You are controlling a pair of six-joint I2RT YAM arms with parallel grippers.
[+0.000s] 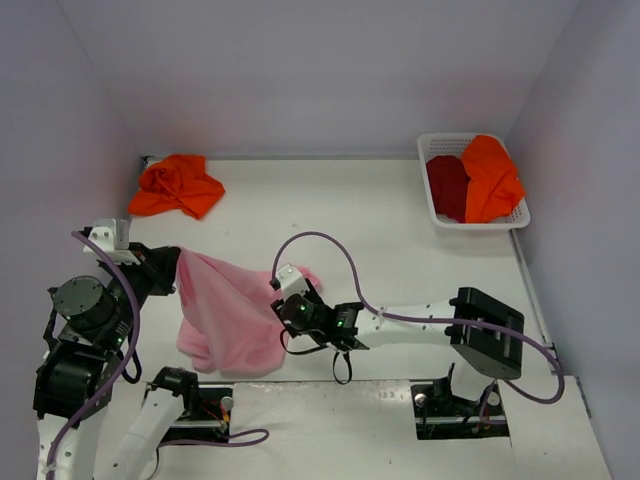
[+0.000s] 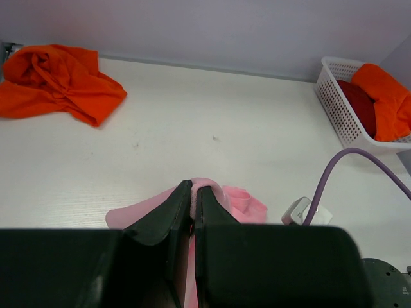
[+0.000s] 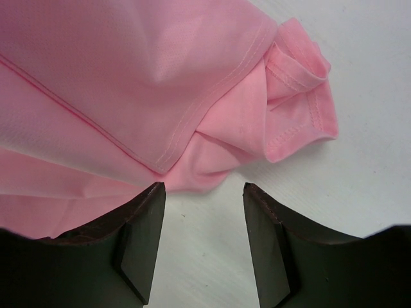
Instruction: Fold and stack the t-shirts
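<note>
A pink t-shirt point(image 1: 232, 318) lies loosely across the left front of the table, one end raised. That raised end is pinched in my left gripper, which is shut on the cloth at the left side. In the right wrist view the shirt's hemmed edges point(image 3: 212, 109) and a crumpled corner point(image 3: 302, 96) rest on the white table. My right gripper stands open just above the table by the shirt, with bare table between its fingertips. Part of the shirt is hidden under the right gripper in the top view.
An orange shirt point(image 1: 177, 186) lies bunched at the back left. A white basket point(image 1: 430, 147) at the back right holds a dark red shirt point(image 1: 447, 187) and another orange shirt point(image 1: 490, 180). The table's middle and back are otherwise clear.
</note>
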